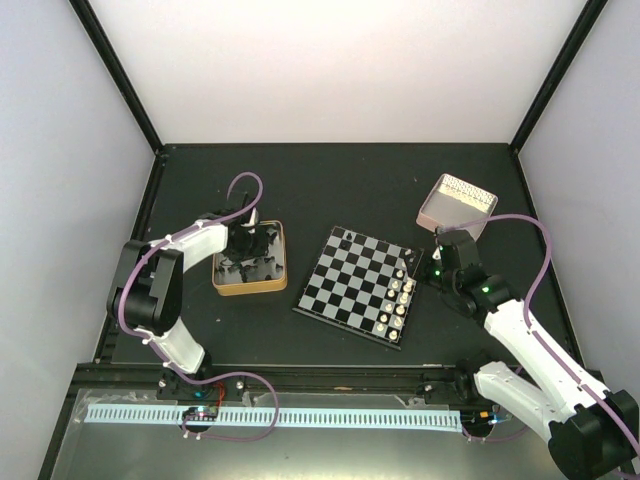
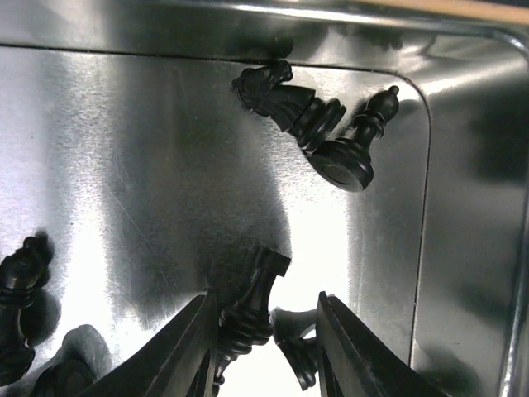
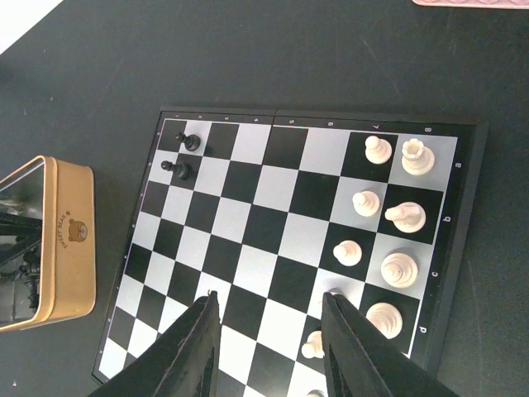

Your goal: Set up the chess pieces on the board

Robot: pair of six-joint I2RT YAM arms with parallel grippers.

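Observation:
In the left wrist view, my left gripper is open low in the tan-rimmed tin (image 1: 250, 288), its fingers around a lying black piece (image 2: 246, 325). Other black pieces lie nearby, including a knight (image 2: 281, 103) and a bishop (image 2: 351, 153). The chessboard (image 3: 264, 265) holds several white pieces along one side and two small black pieces (image 3: 180, 169) near the far-left corner. My right gripper is above the board's right side; its fingertips show apart in the right wrist view, and whether anything is held between them is unclear.
A pink-rimmed box (image 1: 455, 205) stands at the back right beside the board. Dark table surface (image 1: 330, 185) is clear behind the board and between it and the tin's back. Walls enclose the sides and back.

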